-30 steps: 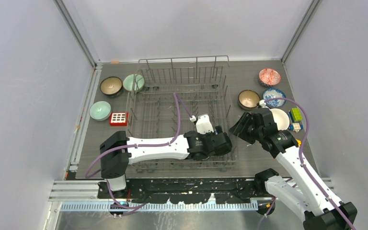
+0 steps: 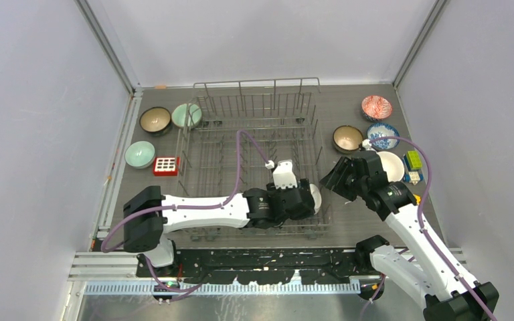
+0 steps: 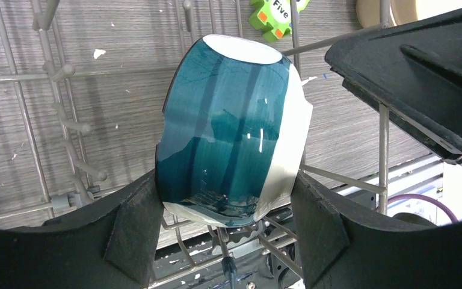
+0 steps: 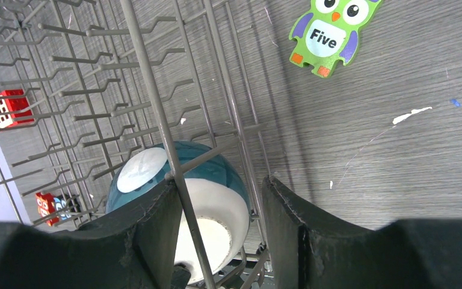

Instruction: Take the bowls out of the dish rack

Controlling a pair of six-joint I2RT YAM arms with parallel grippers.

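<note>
A teal-and-white bowl (image 3: 228,138) rests tilted on its side in the right front part of the wire dish rack (image 2: 254,144); its white edge (image 2: 316,199) peeks out past my left hand in the top view. The fingers of my left gripper lie along both sides of this bowl, and whether they press on it is unclear. My right gripper stands open at the rack's right side. Rack wires cross in front of its fingers, with the same bowl (image 4: 219,201) behind the wires, partly covered by the left finger.
Brown (image 2: 155,120) and pale green bowls (image 2: 140,154) stand left of the rack. To its right are another brown bowl (image 2: 347,138), a red-patterned bowl (image 2: 377,108), a blue-patterned bowl (image 2: 383,136) and a white one (image 2: 391,166). A green owl toy (image 4: 331,39) lies beside the rack.
My left arm has shifted leftward, and the bowl's white edge now shows to the right of the hand, where the hand covered it before. The right arm looks still.
</note>
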